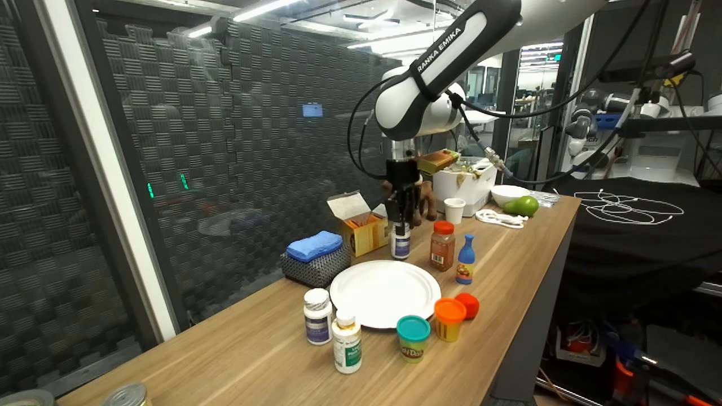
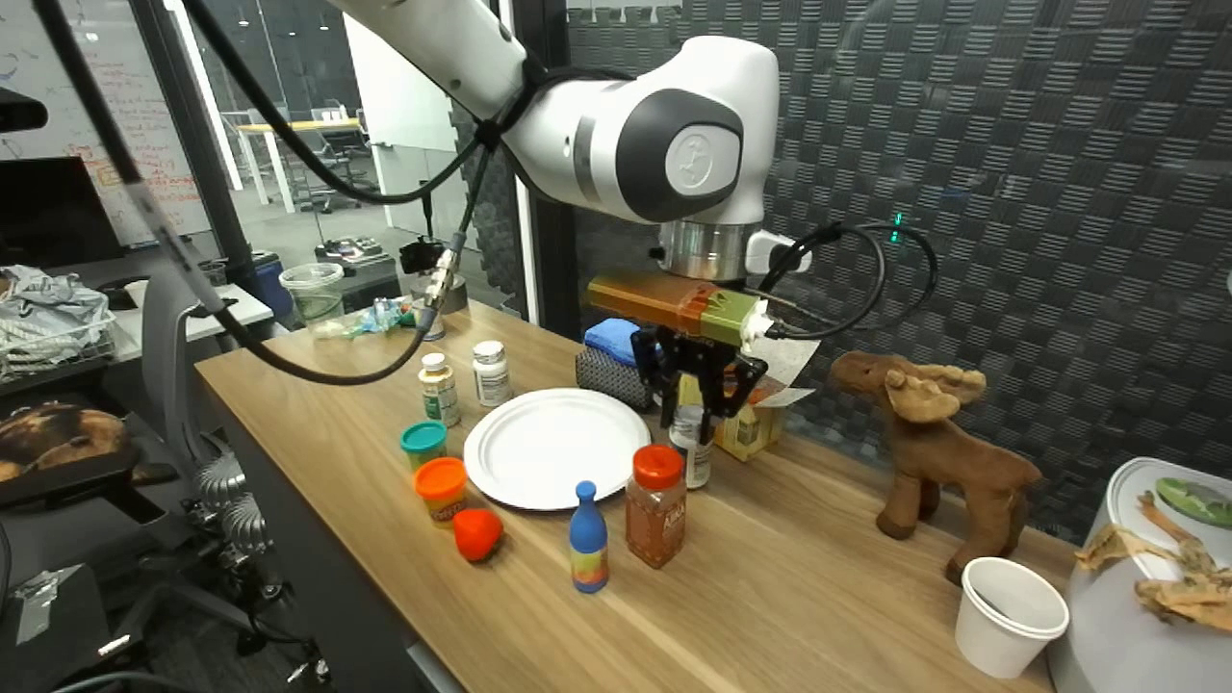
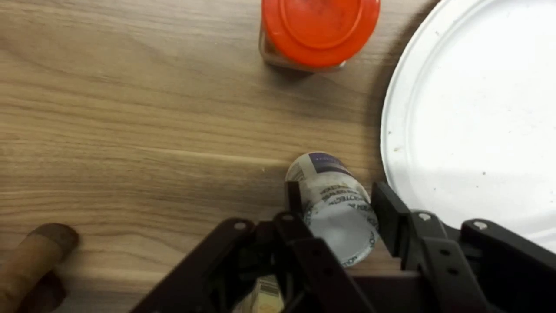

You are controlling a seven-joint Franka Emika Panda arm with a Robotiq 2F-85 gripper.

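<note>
My gripper is shut on a white bottle [image 3: 339,224] with a purple-and-white label, one finger [image 3: 388,216] on each side of its capped top. In exterior view 1 the bottle [image 1: 400,245] stands upright at the far side of the white plate [image 1: 386,287]; whether its base touches the table is hard to tell. The second exterior view has the gripper [image 2: 700,410] pointing down over the bottle [image 2: 693,450], which is partly hidden behind the red-lidded jar [image 2: 655,508].
Close by are an open yellow box [image 1: 365,233], a blue squeeze bottle [image 2: 588,543] and a brown toy moose [image 2: 953,462]. Two more white bottles [image 1: 318,318] and several small tubs and toys ring the plate's near side. Bare table lies between jar and moose.
</note>
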